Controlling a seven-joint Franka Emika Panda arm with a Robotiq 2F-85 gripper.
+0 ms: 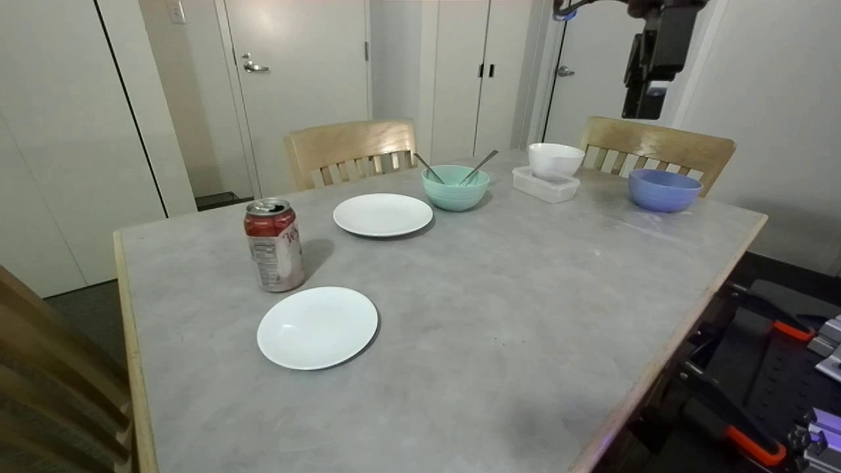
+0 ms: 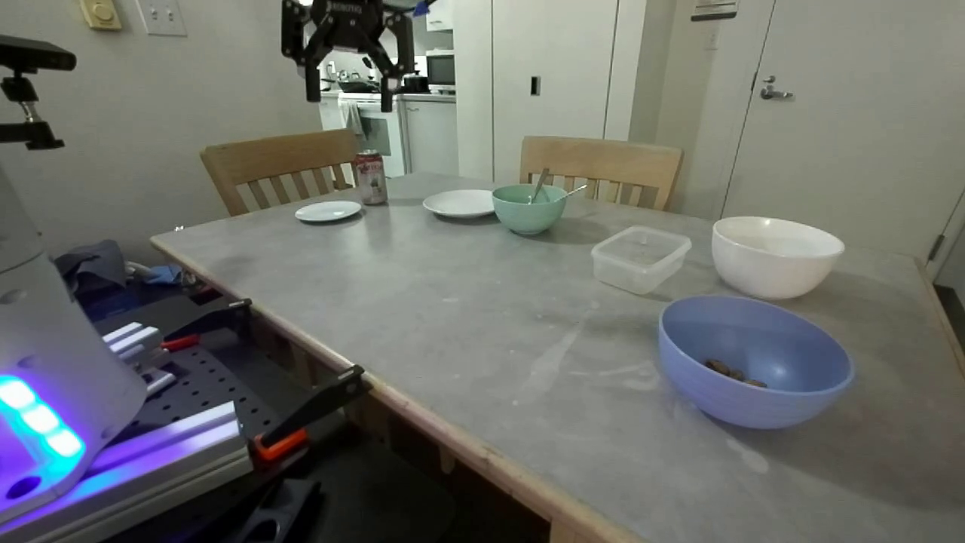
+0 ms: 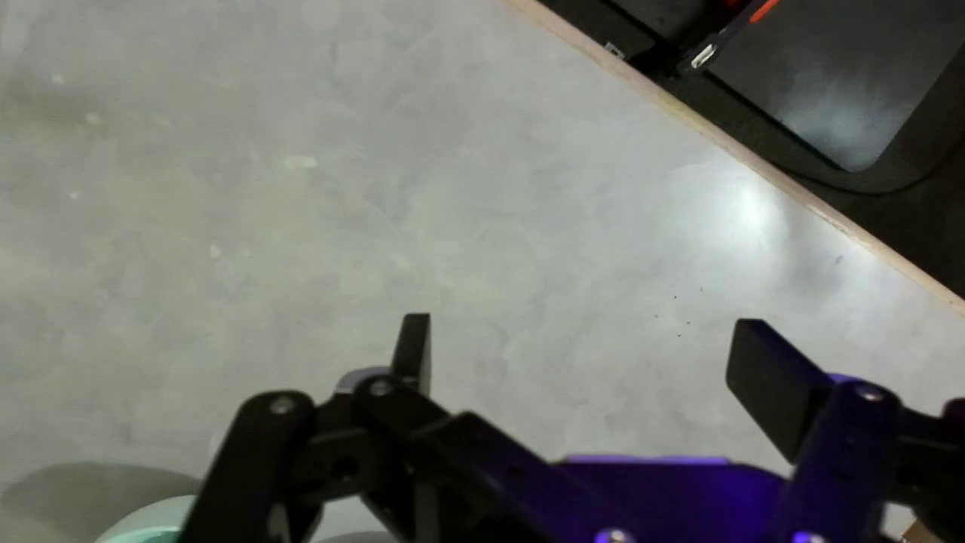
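High over the grey table point(image 2: 434, 299), my gripper point(image 2: 350, 101) hangs with its fingers spread wide and nothing between them. In the wrist view the gripper looks down on bare tabletop, with a sliver of the green bowl point(image 3: 149, 525) at the bottom left. That green bowl point(image 1: 455, 189) holds two metal utensils. A white bowl point(image 2: 773, 258), a clear plastic container point(image 2: 640, 258) and a blue bowl point(image 2: 755, 362) stand at one end of the table. Several small brown pieces point(image 2: 733, 371) lie inside the blue bowl.
A red and silver can point(image 1: 274, 248) stands upright between two white plates, the nearer plate point(image 1: 317, 328) and the farther plate point(image 1: 383, 215). Wooden chairs surround the table. Clamps point(image 2: 317, 407) grip one edge. The table's middle is clear.
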